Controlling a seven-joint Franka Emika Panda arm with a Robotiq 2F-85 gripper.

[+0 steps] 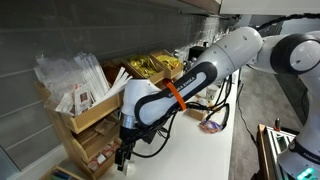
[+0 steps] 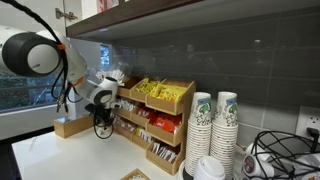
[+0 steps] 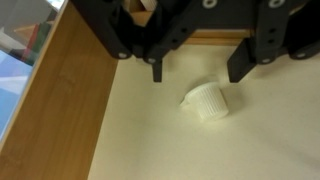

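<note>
A small white ribbed cup-like piece point(image 3: 207, 101) lies tilted on its side on the pale tabletop. My gripper points down over the table, its two dark fingers apart and bare tabletop showing between them. In the wrist view the white piece sits just beyond the fingertips, nearer the right one, and nothing is held. From the first exterior view, the gripper point(image 1: 122, 160) is low at the table's left side, beside the wooden organizer point(image 1: 78, 147).
A wooden wall point(image 3: 45, 100) runs close along the left of the wrist view. The tiered organizer holds straws, yellow packets point(image 2: 150, 88) and red packets point(image 2: 164, 121). Stacked paper cups point(image 2: 223, 125) stand farther along the counter. Much of the white table point(image 1: 190, 155) is clear.
</note>
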